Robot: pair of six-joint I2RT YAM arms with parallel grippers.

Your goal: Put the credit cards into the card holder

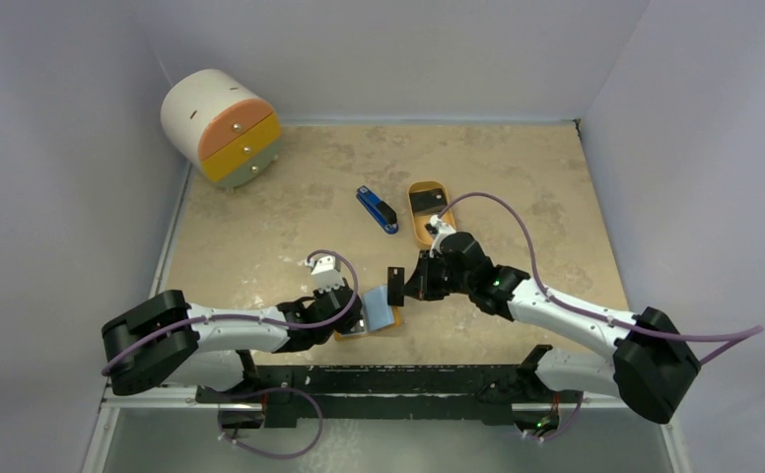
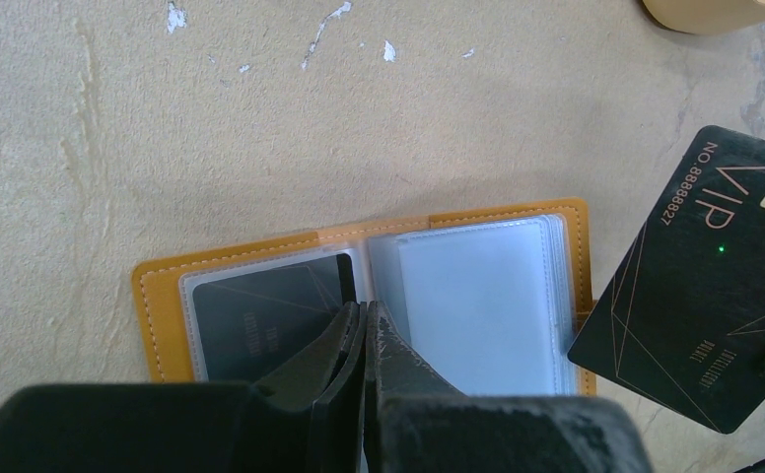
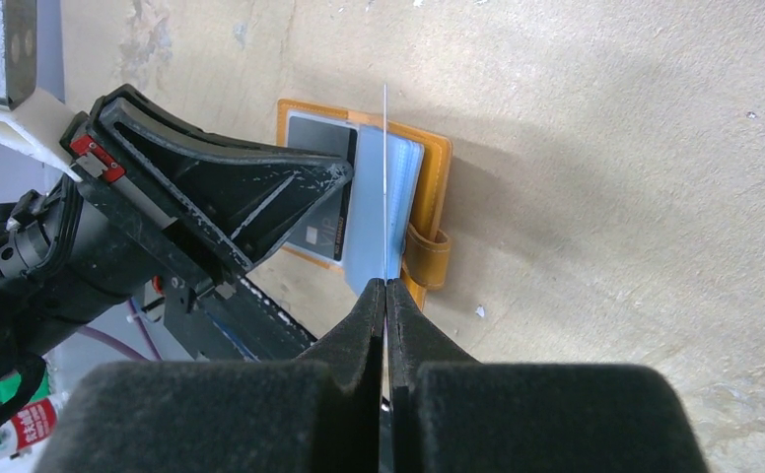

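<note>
An orange-edged card holder (image 2: 477, 215) lies spread on the table. Behind clear plastic on its left side is a dark card (image 2: 275, 305), while whitish clear sleeves (image 2: 482, 305) fill the right side. Down at the fold between them, my left gripper is shut; whether its tips pinch a sleeve edge cannot be seen. A black VIP card (image 2: 699, 286) is held at one side by my right gripper (image 1: 415, 288), shut on it. Seen edge-on in the right wrist view, this card (image 3: 385, 177) stands above the sleeves, apparently clear of them.
Behind the right gripper is an orange tray (image 1: 421, 185) with a dark card (image 1: 427, 201) inside. A blue stapler (image 1: 378, 210) lies left of it, and a small drawer cabinet (image 1: 223, 128) stands at the back left. Bare table stretches to the right.
</note>
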